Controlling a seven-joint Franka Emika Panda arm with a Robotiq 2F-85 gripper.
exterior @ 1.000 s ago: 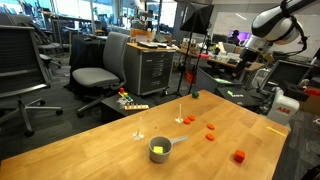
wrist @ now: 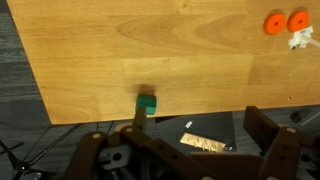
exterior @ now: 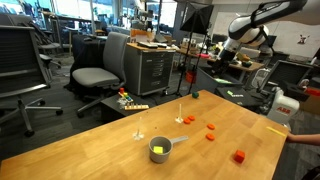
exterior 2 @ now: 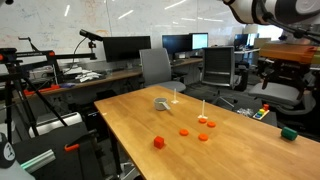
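High over the far end of the wooden table, my gripper points downward with its fingers spread wide and nothing between them. A small dark green block [wrist: 146, 104] lies below, close to the table's edge and nearer the left finger in the wrist view. That same green block [exterior: 195, 93] is at the far edge in exterior view 1, and the block [exterior 2: 289, 133] sits at the right in exterior view 2. A red block [exterior: 239, 156] rests near the front right. The metal cup [exterior: 159, 150] has something yellow inside.
Several orange-red pieces [exterior: 210, 137] lie scattered mid-table. Two orange discs [wrist: 275, 23] show at the wrist view's upper right, beside a white object [wrist: 300, 40]. A thin white upright item [exterior: 180, 112] stands behind. The table's left part [exterior: 70, 155] is bare.
In exterior view 1 my arm and gripper have swung left, toward the side above the green block. The things on the table have stayed put.
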